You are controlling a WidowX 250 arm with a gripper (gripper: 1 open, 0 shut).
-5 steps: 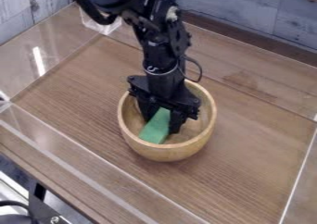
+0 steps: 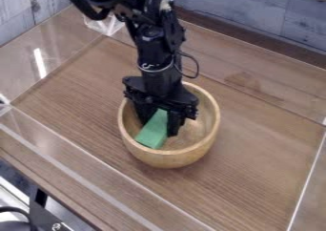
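A round tan wooden bowl (image 2: 192, 144) stands on the wooden table, holding a green object (image 2: 154, 130). The black robot arm reaches down from the top, and its gripper (image 2: 163, 114) is inside the bowl at the upper end of the green object, partly covering it. The fingertips are dark and hard to make out, but the gripper appears closed on the green object.
The wooden table (image 2: 254, 101) is largely clear to the left and right. A grey-blue wall (image 2: 261, 6) runs along the back, and a small pale object (image 2: 102, 20) sits at the back left.
The arm and gripper have shifted slightly to the left, and the bowl appears to have moved slightly left with them. The green object remains in the bowl.
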